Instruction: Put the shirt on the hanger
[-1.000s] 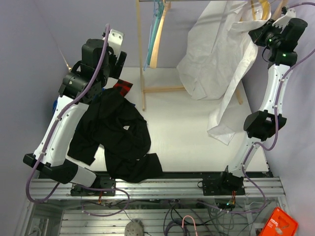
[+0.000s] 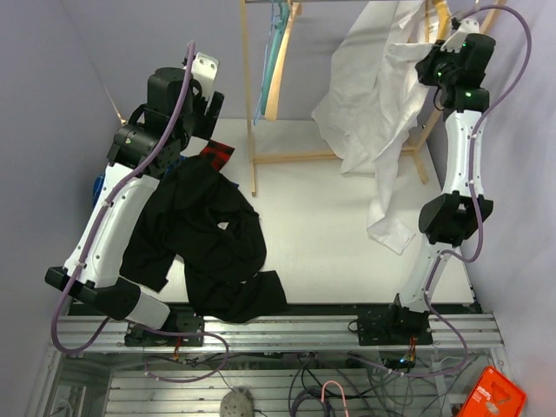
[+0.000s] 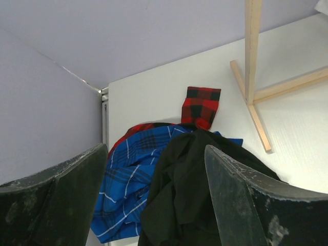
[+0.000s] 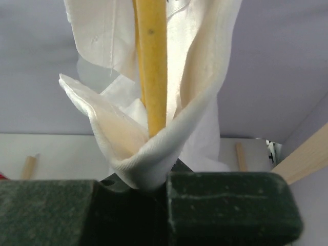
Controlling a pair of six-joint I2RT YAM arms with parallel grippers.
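Note:
A white shirt (image 2: 369, 95) hangs at the upper right of the top view, draped from the rack down to the table. My right gripper (image 2: 427, 69) is shut on the shirt's edge. In the right wrist view the white cloth (image 4: 154, 159) curls up out of the fingers, and the yellow wooden hanger (image 4: 154, 66) stands upright within the fold of cloth. How far the hanger reaches inside the shirt is hidden. My left gripper is open above a dark heap of clothes, with nothing held between its fingers.
Black cloth (image 2: 208, 234) lies at the left, with blue plaid (image 3: 130, 179) and red plaid (image 3: 201, 107) pieces behind it. Other hangers (image 2: 280, 65) hang near the rack's left post (image 2: 247, 95). The table's middle (image 2: 317, 234) is clear.
My right gripper has moved left, drawing the shirt's held edge with it; the cloth's hanging strip has slackened and shifted left. The left arm has stayed practically still.

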